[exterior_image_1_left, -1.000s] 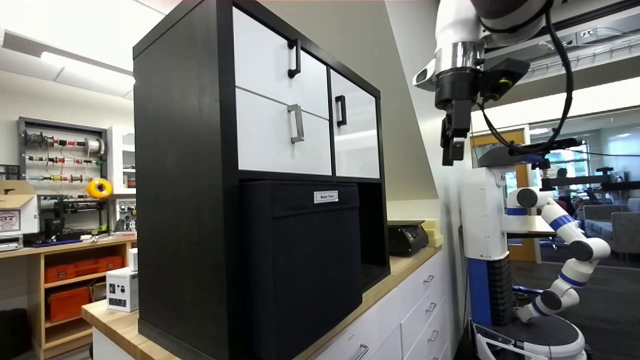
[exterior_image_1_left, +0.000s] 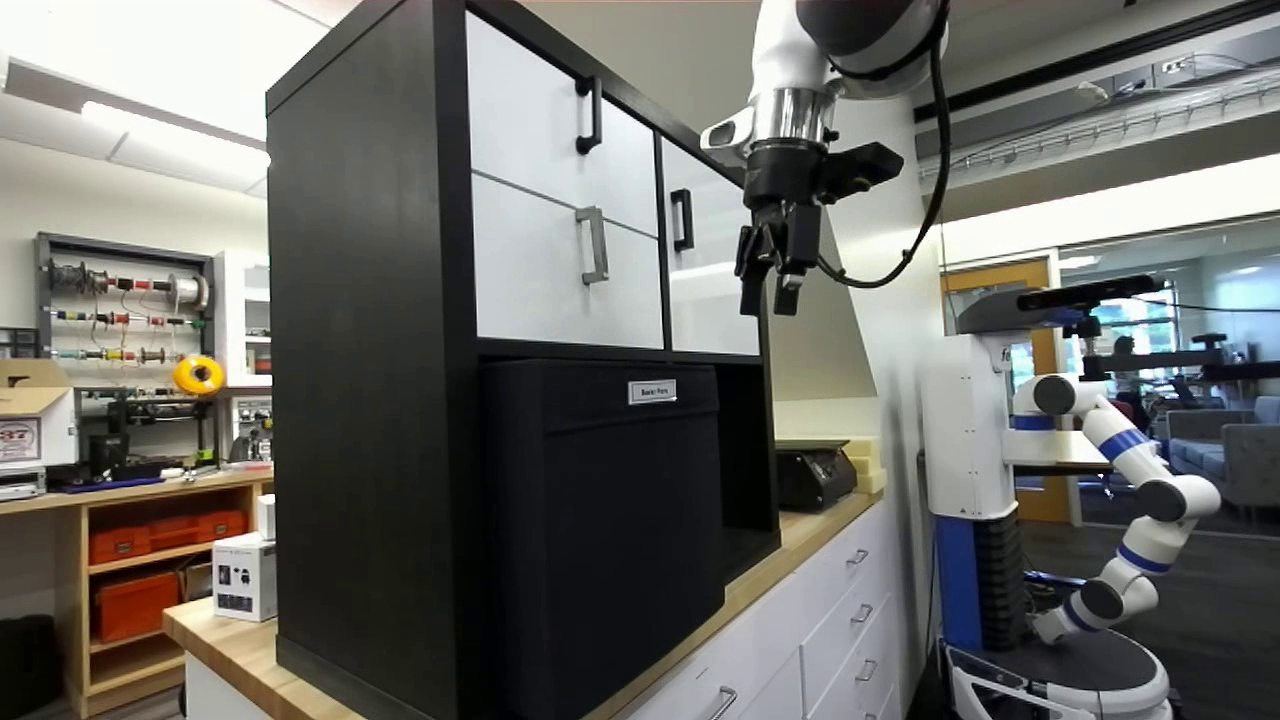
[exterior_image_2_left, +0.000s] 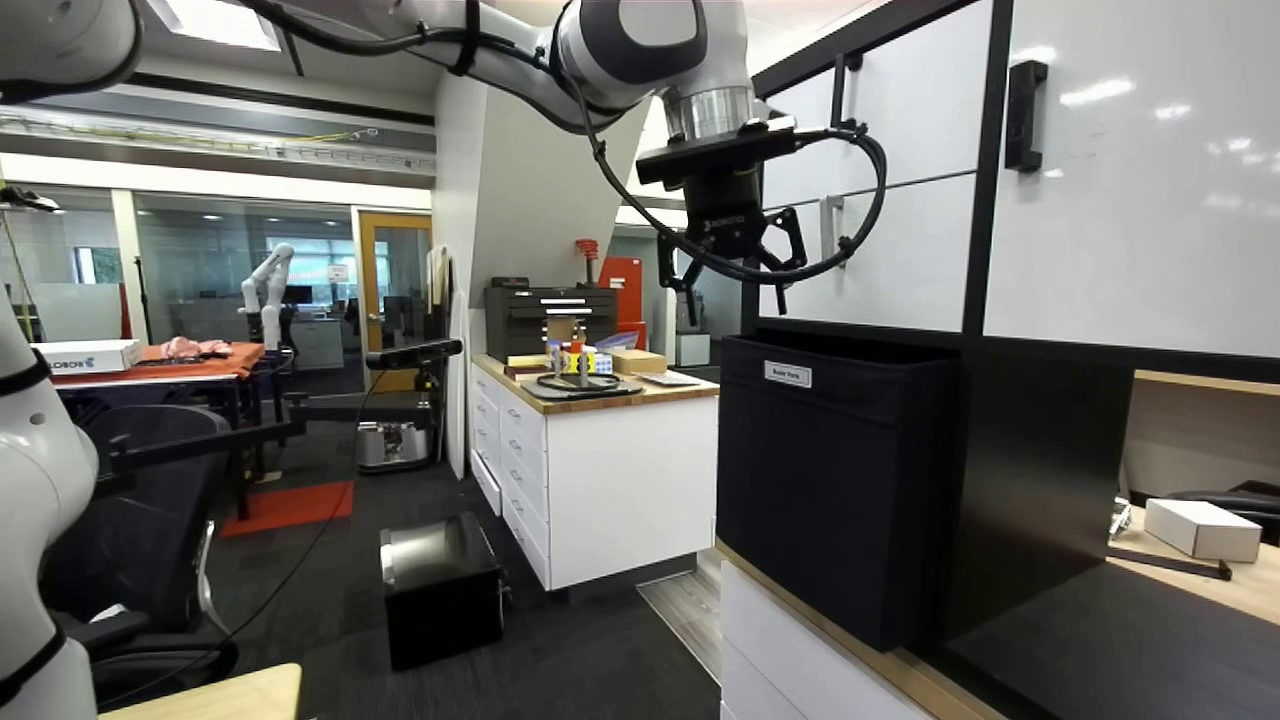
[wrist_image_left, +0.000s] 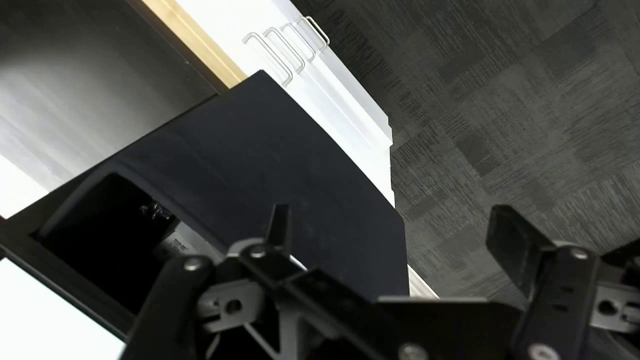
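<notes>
My gripper (exterior_image_1_left: 771, 300) is open and empty, pointing down in front of the cabinet's white doors. In the wrist view its two black fingers (wrist_image_left: 508, 243) stand wide apart. Below them shows the black fabric bin (wrist_image_left: 288, 174), pulled partly out of its cubby so that its open top faces up. Inside the bin's dark opening lie a pale box (wrist_image_left: 190, 240) and a small shiny item (wrist_image_left: 157, 211); most of the inside is hidden in shadow. A white label (exterior_image_2_left: 788, 376) sits on the bin's front. In exterior view 2 the gripper hangs above the bin's rim, apart from it.
White doors with handles (exterior_image_1_left: 593, 246) fill the cabinet's (exterior_image_1_left: 360, 360) upper part, close to the gripper. White drawers (exterior_image_1_left: 828, 600) run beneath the wooden counter. A black device (exterior_image_1_left: 816, 476) rests at the counter's far end. Carpeted floor (wrist_image_left: 522, 120) lies clear in front.
My gripper has moved left in exterior view 1, from beyond the cabinet to in front of its doors, and has turned so both fingers show. The bin looks almost unchanged.
</notes>
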